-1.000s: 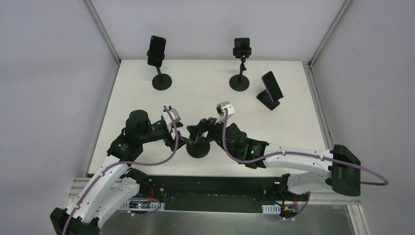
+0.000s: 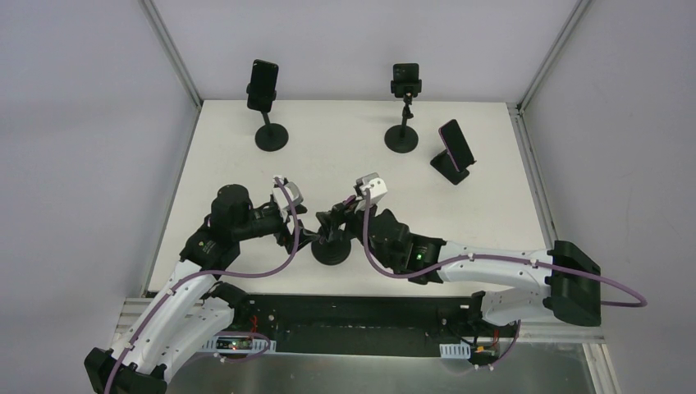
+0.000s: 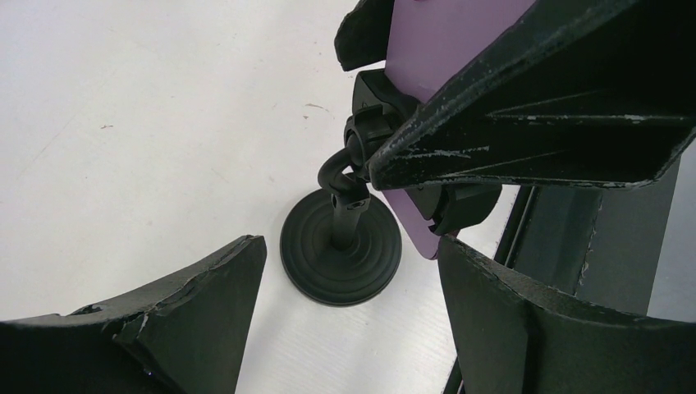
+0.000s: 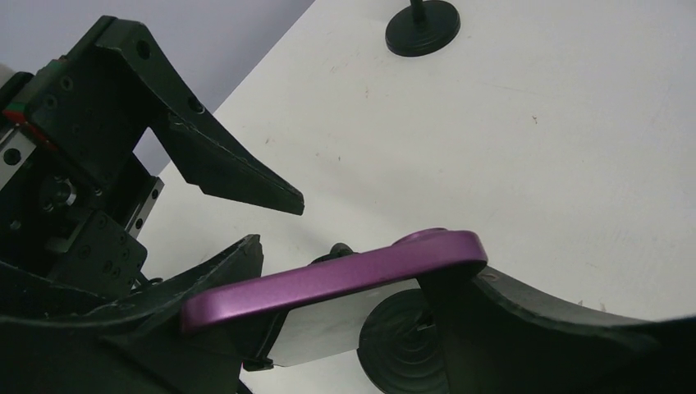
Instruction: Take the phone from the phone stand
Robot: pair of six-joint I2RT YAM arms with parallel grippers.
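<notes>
A purple phone (image 4: 332, 275) is held in the clamp of a black stand (image 3: 373, 123), whose round base (image 2: 331, 253) stands at the table's front middle. My right gripper (image 2: 332, 217) is shut on the phone, its fingers around it in the right wrist view; in the left wrist view a large dark finger (image 3: 550, 107) covers part of the phone. My left gripper is open, low to the left of the stand, with nothing between its fingertips.
Phones on stands stand at the back left (image 2: 263, 82), back middle (image 2: 405, 75) and right (image 2: 456, 146). The white table (image 2: 345, 148) is clear between them. Its front edge lies just beyond the near stand.
My right arm has shifted very slightly to the left at the wrist. My left arm looks unchanged in the top view.
</notes>
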